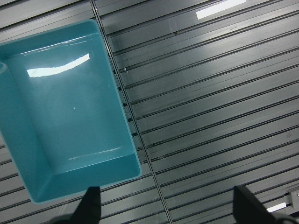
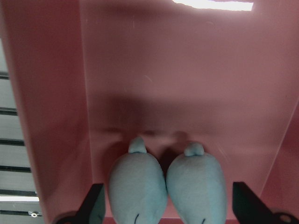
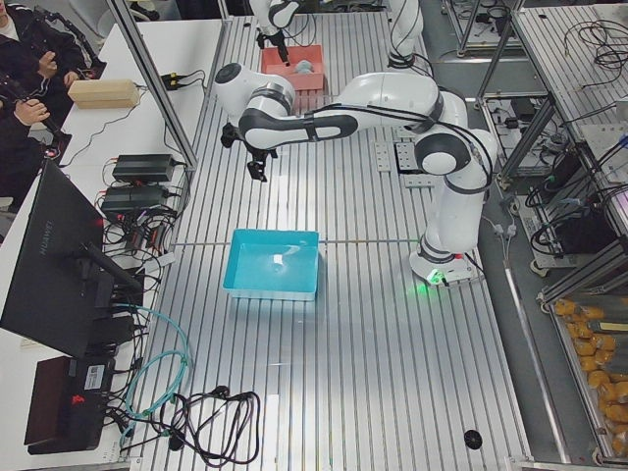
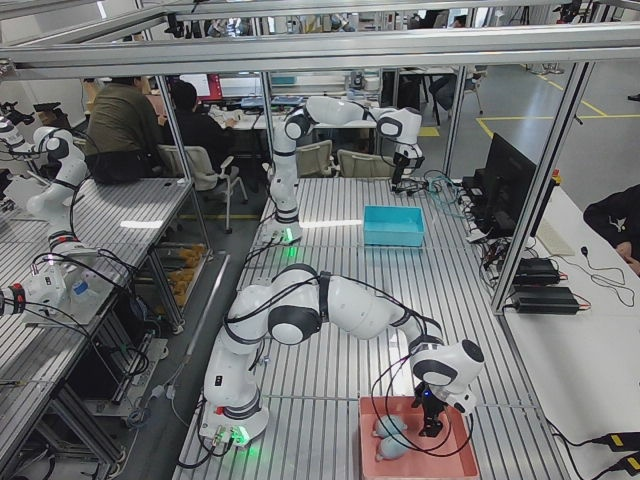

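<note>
In the pink bin [image 2: 140, 56] two pale blue plush toys [image 2: 135, 186] lie side by side along one end. My right gripper is open over them, a finger on either outer side; whether it touches them I cannot tell. The empty turquoise tray [image 1: 74, 116] rests on the slatted table, below and to the left in the left wrist view. My left gripper hangs open above the table beside that tray, with nothing between its fingers.
A monitor [image 3: 54, 255], power supplies [image 3: 137, 196] and loose cables line the left edge. Coiled black cables [image 3: 216, 422] lie at the table's near corner. The table between the two bins is mostly clear.
</note>
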